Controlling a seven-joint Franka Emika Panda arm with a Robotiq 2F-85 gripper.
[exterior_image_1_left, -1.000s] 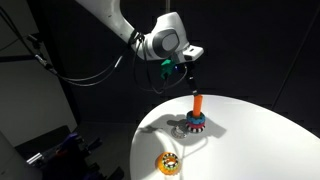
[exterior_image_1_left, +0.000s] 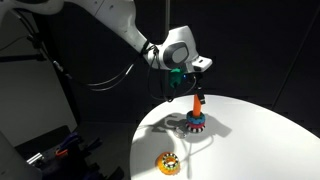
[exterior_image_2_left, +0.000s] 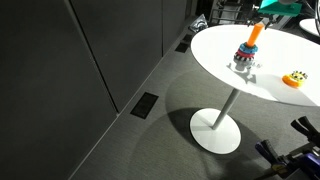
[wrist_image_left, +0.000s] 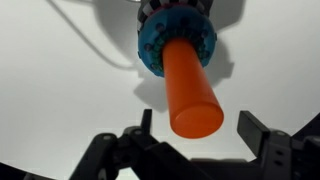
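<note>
An orange cylinder (exterior_image_1_left: 198, 103) stands upright out of a blue ring (exterior_image_1_left: 196, 117), which sits on a dark, red-edged base on the white round table (exterior_image_1_left: 245, 140). Seen from above in the wrist view, the cylinder's flat end (wrist_image_left: 196, 121) lies between the two black fingers and is clear of both. My gripper is open, though not shown at full width, with its tips close around the cylinder's top. In exterior view 2 the orange cylinder (exterior_image_2_left: 256, 32) rises above the blue ring (exterior_image_2_left: 247, 48).
A second ring toy, orange with a bumpy multicoloured top (exterior_image_1_left: 167, 162), lies toward the table's near edge. A small wire or clear loop (exterior_image_1_left: 180, 130) rests left of the base. The right side of the table is bare.
The gripper has come down and slightly right toward the orange cylinder's top. Cylinder, rings and base have stayed in place.
</note>
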